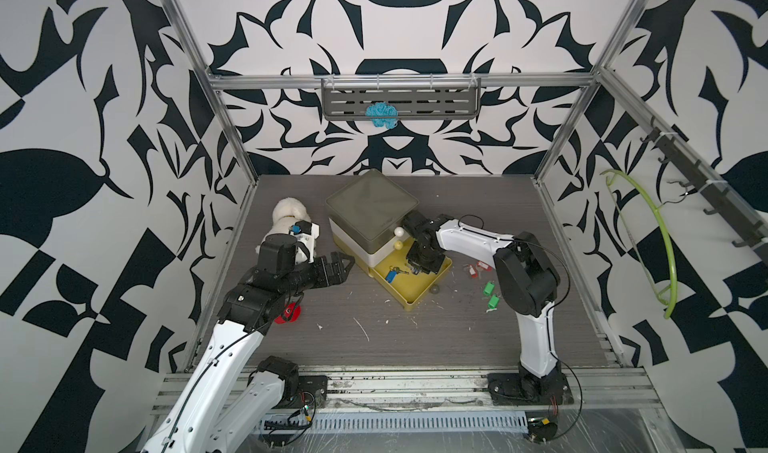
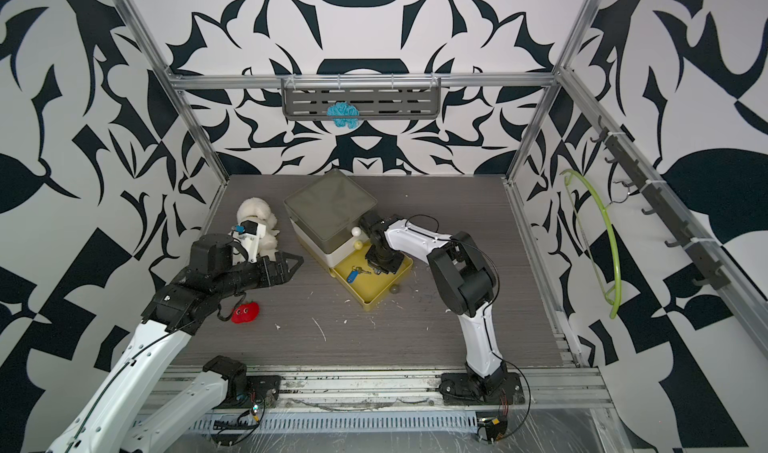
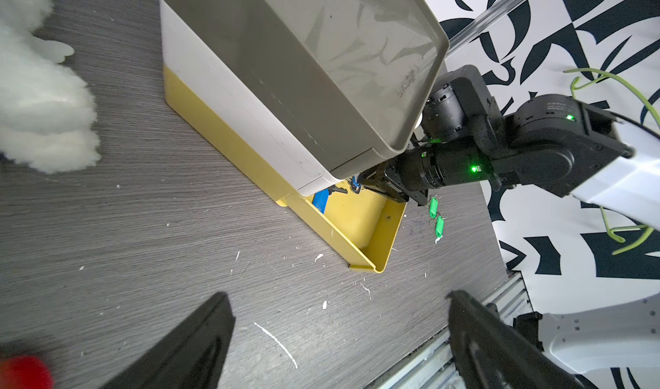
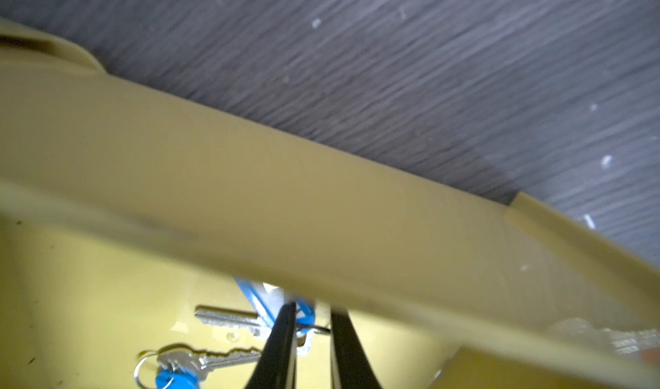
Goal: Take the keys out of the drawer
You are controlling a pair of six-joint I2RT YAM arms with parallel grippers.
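Note:
The yellow drawer (image 1: pixel 412 293) is pulled out of the grey-and-white box (image 1: pixel 369 205). Keys with blue tags (image 4: pixel 178 375) lie in it. My right gripper is down inside the drawer, its narrowly parted fingertips over a key ring and blue-edged tag (image 4: pixel 254 292); whether anything is gripped I cannot tell. In the top views the right wrist partly hides the drawer's contents. My left gripper hangs open left of the drawer, above the table, with nothing between its fingers.
A white plush toy (image 1: pixel 289 211) lies left of the box, a red object (image 2: pixel 245 312) in front of it. Small green items (image 1: pixel 489 289) lie right of the drawer. The front of the table is mostly clear.

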